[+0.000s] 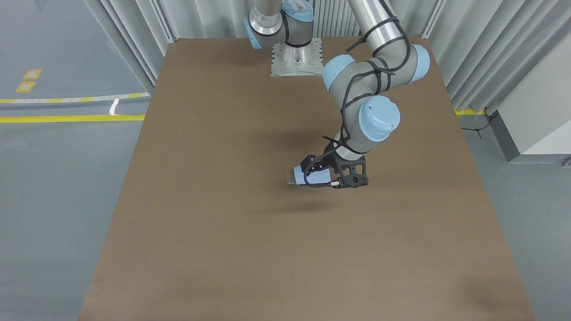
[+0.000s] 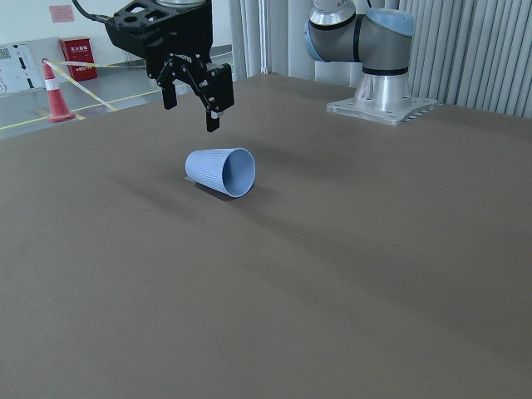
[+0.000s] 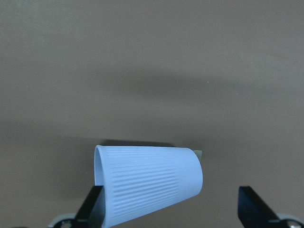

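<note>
A light blue ribbed cup lies on its side on the brown table, with a small clear piece behind it in the wrist view. My gripper stands open above the cup, its fingertips apart from it in the left view. In the wrist view the cup sits low in frame, its mouth end behind one finger; the other finger is to the right. In the front view the gripper partly covers the cup.
My own arm, on a white base plate, stands at the back of the table. The rest of the table is clear. A cone stands on the floor beyond.
</note>
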